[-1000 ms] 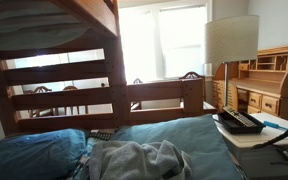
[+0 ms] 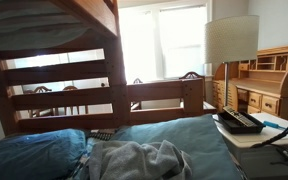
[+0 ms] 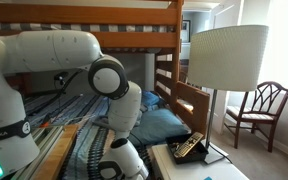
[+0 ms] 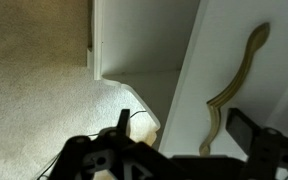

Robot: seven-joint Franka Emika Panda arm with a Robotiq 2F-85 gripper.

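In the wrist view, my gripper has its two fingers apart. A curved brass handle runs down a white drawer front. The right finger is close beside the handle, overlapping it in view; whether they touch, I cannot tell. The left finger lies off to the side, past the front's edge. White panels of an open space show left of that edge. In exterior view 2 the arm reaches down beside the white nightstand, its fingers hidden from view.
On the nightstand are a black tray with a remote and a lamp. The bed with blue bedding and the wooden bunk frame border the arm. Carpet shows below, with a thin dark cable.
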